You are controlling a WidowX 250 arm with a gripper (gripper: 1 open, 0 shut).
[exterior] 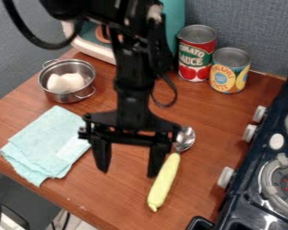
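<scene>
My black gripper point(129, 154) hangs open low over the wooden table, its two fingers apart with nothing seen between them. Its right finger is just left of a yellow corn-like object point(164, 184), whose upper end is near a metal spoon point(186, 137), partly hidden by the gripper. A folded light-blue cloth point(44, 148) lies to the left of the gripper.
A steel pot point(89, 67) with white contents sits at upper left. A sauce can point(194, 54) and a second can point(229, 72) stand at the back. A black stove point(266, 184) borders the right. The front middle of the table point(104, 198) is clear.
</scene>
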